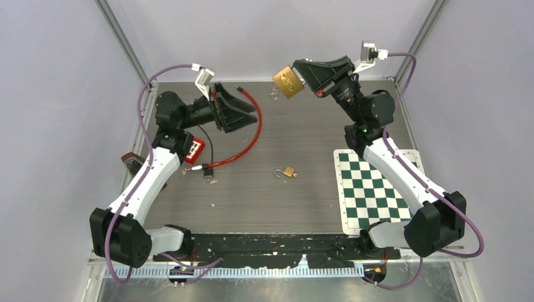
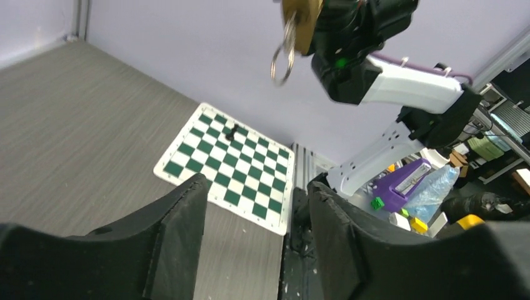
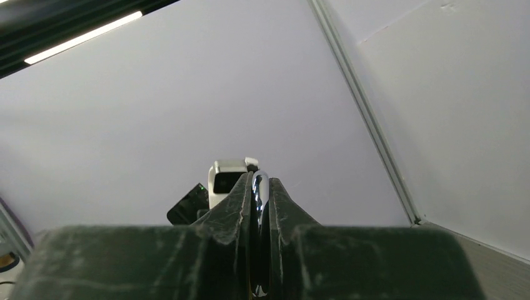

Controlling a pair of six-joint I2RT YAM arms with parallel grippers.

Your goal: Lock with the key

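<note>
A large brass padlock (image 1: 288, 82) hangs in the air at the top centre, its body tilted. My right gripper (image 1: 302, 71) is shut on its shiny shackle (image 3: 260, 190), which shows between the fingertips in the right wrist view. Off the padlock's far end dangles a key ring (image 1: 275, 93), seen again as a metal ring (image 2: 284, 59) under the padlock (image 2: 304, 25) in the left wrist view. To the left, apart from the lock, my left gripper stands open with an empty gap between its fingers.
On the table lie a small brass padlock (image 1: 289, 171) with an open shackle, a red cable lock (image 1: 257, 129) with keys by its end, and a red box (image 1: 195, 148). A green-and-white chessboard (image 1: 371, 195) occupies the right side. Bare table lies around the small padlock.
</note>
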